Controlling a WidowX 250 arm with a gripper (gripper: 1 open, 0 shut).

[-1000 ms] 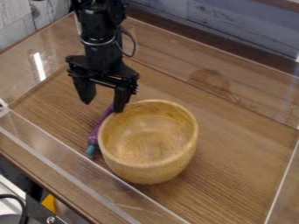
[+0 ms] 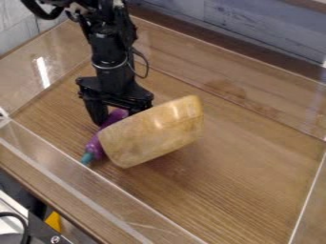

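The black gripper (image 2: 112, 100) is low over the wooden table, at the upper end of a purple object (image 2: 97, 148) with a teal tip, which lies partly hidden behind a tan bowl (image 2: 159, 133). The bowl is steeply tilted. The fingertips are hard to make out against the purple object and bowl; the detail of what they touch cannot be seen clearly.
The wooden table (image 2: 235, 181) is clear to the right and at the back. A pale wall and edge run along the left, with dark cables and a small yellow item at the bottom left.
The bowl has gone from lying upright to steeply tilted, its near side raised and shifted. The gripper has moved slightly down, over the purple object.
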